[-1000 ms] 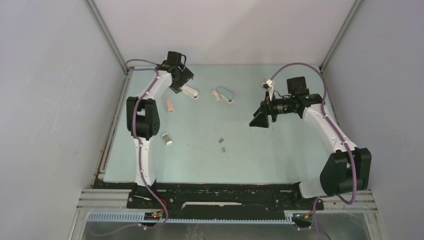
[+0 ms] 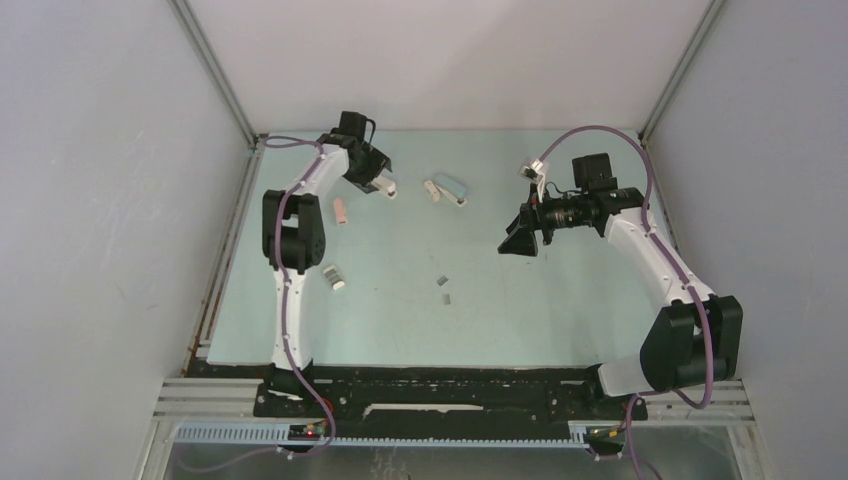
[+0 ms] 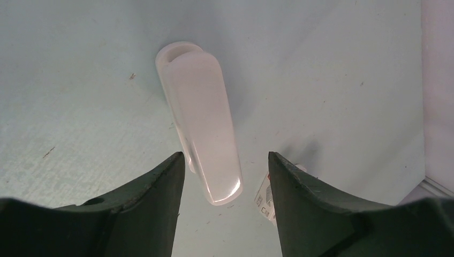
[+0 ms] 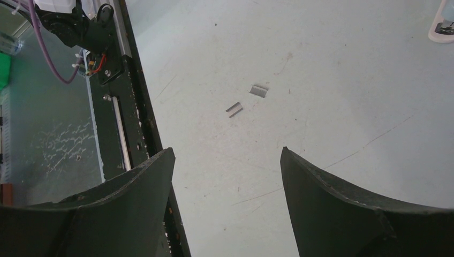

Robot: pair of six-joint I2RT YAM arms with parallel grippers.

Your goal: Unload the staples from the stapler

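A pale pinkish-white stapler [image 3: 206,123] lies on the table; in the top view its free end [image 2: 389,190] pokes out from under the left gripper [image 2: 372,178]. Seen from the left wrist, my left gripper is open above the stapler's near part, its fingertips apart on either side and not closed on it. Whether staples sit inside is hidden. Over the right half of the table, my right gripper stands open and empty. Two short grey staple strips [image 4: 258,91] lie loose on the table, around the middle in the top view.
A blue stapler [image 2: 452,186] and a small pale object [image 2: 432,190] rest right of the left gripper. A pink piece [image 2: 340,211] and a pale box [image 2: 333,277] lie beside the left arm. The table's right and front areas are mostly clear.
Since a second ago the left gripper has moved right and slightly toward the front, covering more of the pale stapler. The right arm stayed in place.
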